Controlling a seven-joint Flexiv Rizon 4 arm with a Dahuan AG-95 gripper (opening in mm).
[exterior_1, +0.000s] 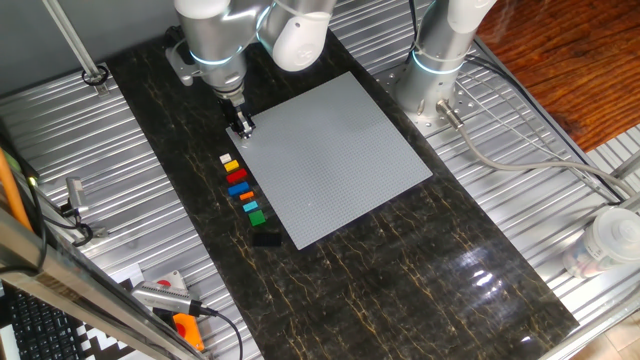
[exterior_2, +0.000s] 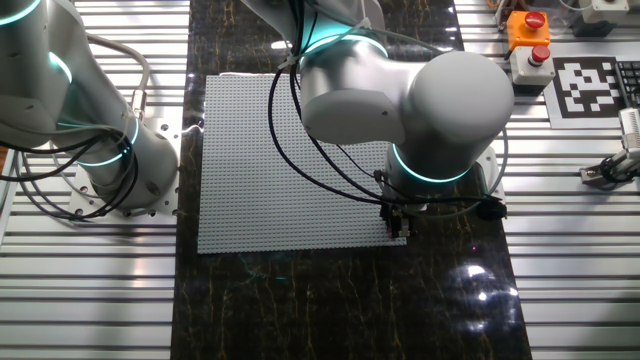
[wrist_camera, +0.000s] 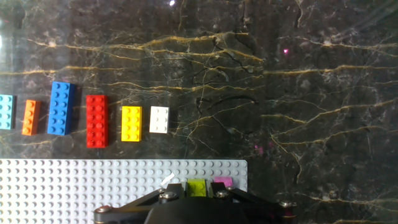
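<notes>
My gripper points down at one corner of the grey baseplate (wrist_camera: 93, 180). Between its dark fingers is a lime-green brick (wrist_camera: 196, 187); whether both fingers press on it I cannot tell. A pink brick (wrist_camera: 223, 182) shows just beyond the right finger, partly hidden by it. Beside the plate, loose bricks lie in a row on the dark table: white (wrist_camera: 159, 119), yellow (wrist_camera: 131, 123), red (wrist_camera: 96, 121), blue (wrist_camera: 60, 108), orange (wrist_camera: 29, 117) and light blue (wrist_camera: 5, 112). Exterior view 1 adds a green brick (exterior_1: 257, 217) and a black one (exterior_1: 267, 239).
Most of the baseplate (exterior_1: 340, 160) is bare. My own arm's base (exterior_1: 428, 85) stands past its far side. The dark table (exterior_1: 400, 290) is clear in front. A cable (exterior_2: 300, 150) loops across the plate in exterior view 2.
</notes>
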